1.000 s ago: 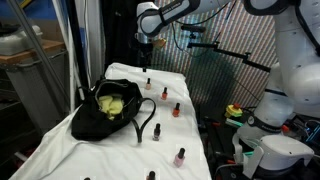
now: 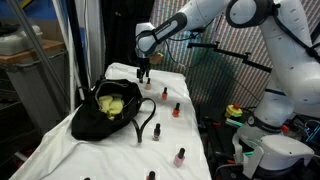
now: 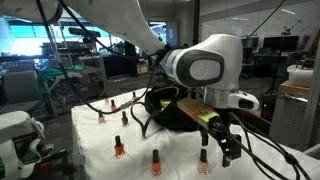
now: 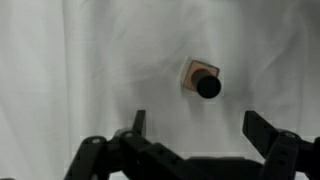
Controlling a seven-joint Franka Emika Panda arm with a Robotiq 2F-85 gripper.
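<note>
My gripper is open over the white tabletop, its dark fingers spread at the lower edge of the wrist view. A small bottle (image 4: 201, 76) with a dark round cap and a pinkish body stands just beyond the gap, apart from both fingers. Exterior view 2 has the gripper (image 3: 222, 148) low beside a bottle (image 3: 203, 162). At the far end of the table in exterior view 1, the gripper (image 2: 143, 76) is small and its fingers are hard to make out.
Several similar bottles, such as one nearby (image 3: 156, 162) and one toward the near end (image 2: 179, 158), stand apart on the white table (image 2: 110, 155). A black bag (image 2: 95, 122) with yellowish contents lies along one side, a dark cable beside it.
The arm has come down, bringing my gripper lower toward the far end of the tabletop. The bottles and the bag look unmoved.
</note>
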